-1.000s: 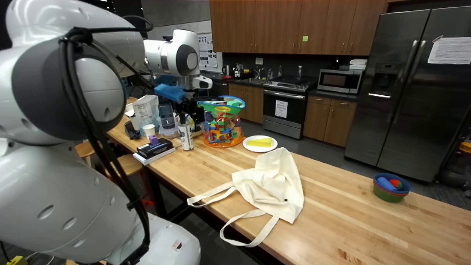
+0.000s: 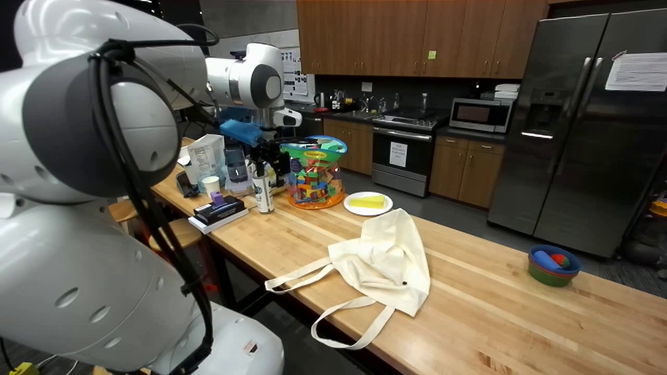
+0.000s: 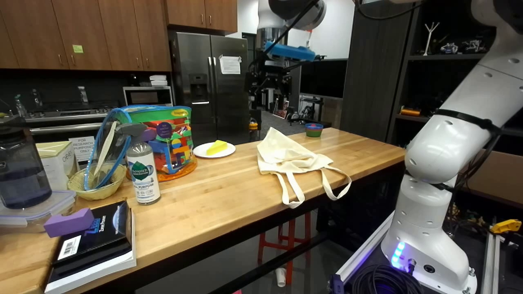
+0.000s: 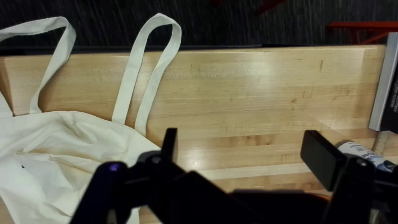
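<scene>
A cream tote bag (image 2: 384,262) lies crumpled on the wooden table, both straps hanging past its near edge. In the wrist view the bag (image 4: 71,149) fills the lower left, one strap (image 4: 128,82) looping over the edge. My gripper is open, its two dark fingers wide apart with only table visible between them. It hangs well above the table, as exterior view 2 shows the gripper (image 3: 268,88) high over the bag's level.
A white plate (image 2: 353,209) with a yellow block stands behind the bag. Further left are a clear bag of toy blocks (image 2: 312,187), a spray bottle (image 3: 143,171) and books (image 3: 88,245). Stacked bowls (image 2: 553,265) sit at the far right. Bare table lies between bag and bowls.
The arm has shifted very slightly. The bag and the other things on the table are where they were.
</scene>
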